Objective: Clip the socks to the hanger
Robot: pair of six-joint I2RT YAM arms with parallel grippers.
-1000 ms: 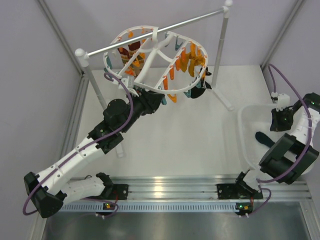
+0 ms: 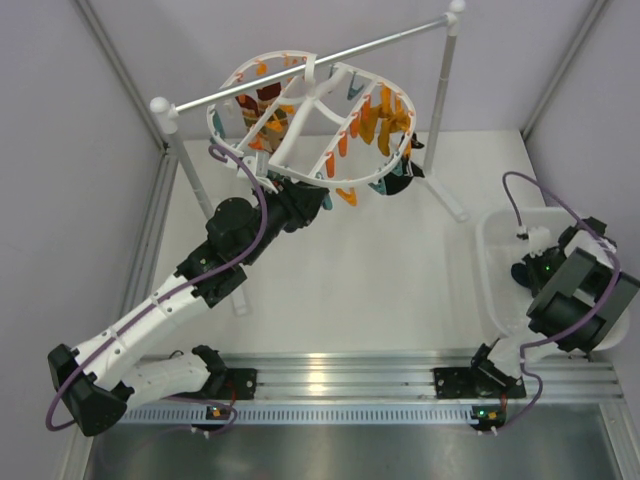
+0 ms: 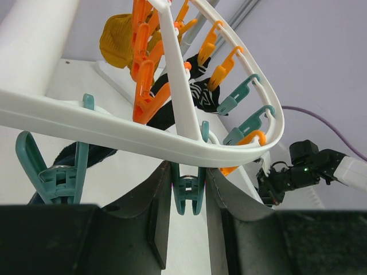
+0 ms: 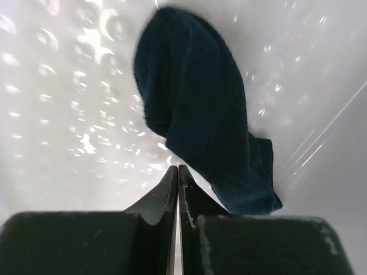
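The round white hanger (image 2: pixel 290 160) hangs from a rod frame, with orange and teal clips around it. My left gripper is shut on a teal clip (image 3: pixel 188 195) at the hanger's rim; this clip carries no sock. A dark navy sock (image 4: pixel 200 97) lies folded in the white tray (image 2: pixel 497 300) at the right. My right gripper is shut over the tray beside that sock, with nothing showing between its fingertips. From above, the right arm covers part of the sock (image 2: pixel 521 274).
On the hanger hang mustard socks (image 2: pixel 383 125), a black patterned sock (image 2: pixel 398 180) and brown socks (image 2: pixel 262 98). Another dark sock hangs close to the left gripper. The white table (image 2: pixel 350 280) between hanger and tray is clear.
My right arm has come down and leftward into the tray over the sock. The left arm and hanger stay still.
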